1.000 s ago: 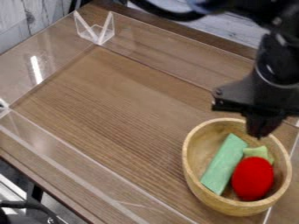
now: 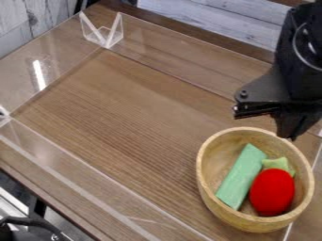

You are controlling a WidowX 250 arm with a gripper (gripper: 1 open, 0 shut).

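A tan bowl point(image 2: 214, 165) at the lower right holds a green block point(image 2: 238, 175), a red rounded object point(image 2: 272, 192) and a smaller light-green piece behind the red one. The black gripper point(image 2: 262, 111) is above the bowl's back rim at the right edge, side-on; I see nothing held by it, and its fingertips are hard to make out.
The wooden table point(image 2: 120, 122) is clear across the middle and left. A clear plastic holder point(image 2: 104, 28) stands at the back left. Black cables lie at the bottom-left corner.
The gripper has shifted slightly to the right and a little higher. The bowl and its contents have not moved.
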